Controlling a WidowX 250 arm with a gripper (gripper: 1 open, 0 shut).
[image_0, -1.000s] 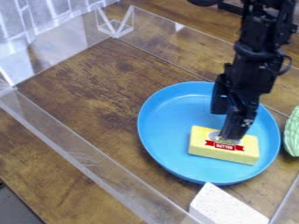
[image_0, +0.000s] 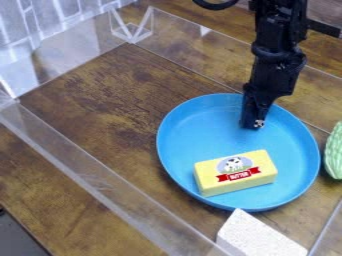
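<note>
A yellow butter box (image_0: 235, 174) with a red label lies flat in the front part of a blue plate (image_0: 182, 138). The black gripper (image_0: 257, 118) is over the back rim of the plate, behind the box and apart from it. It looks shut, with nothing seen between its fingers, though its tips are small and dark.
A white block (image_0: 259, 236) lies in front of the plate. A green object (image_0: 330, 152) sits at the right edge. The wooden table (image_0: 94, 100) is clear on the left, with transparent walls along its sides.
The gripper has moved back and up, away from the butter box. The box has shifted left on the plate and turned to slant the other way.
</note>
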